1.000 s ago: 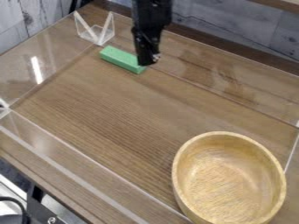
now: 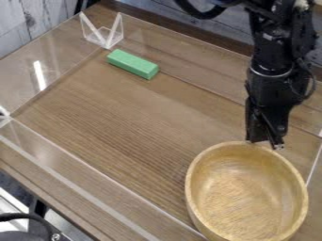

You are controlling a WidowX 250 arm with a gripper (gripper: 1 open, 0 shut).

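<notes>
My black gripper (image 2: 268,136) hangs at the right, low over the back rim of a large tan bowl (image 2: 246,202); whether it is open or shut is hard to make out. A green block (image 2: 132,63) lies on the wooden table toward the back left, well apart from the gripper.
A clear plastic container (image 2: 104,30) sits at the back left. The middle and left of the wooden table (image 2: 101,132) are otherwise clear. A dark cable shows at the bottom left corner.
My gripper has moved from the back middle, near the green block, rightward and down to above the bowl. The green block and bowl look unmoved.
</notes>
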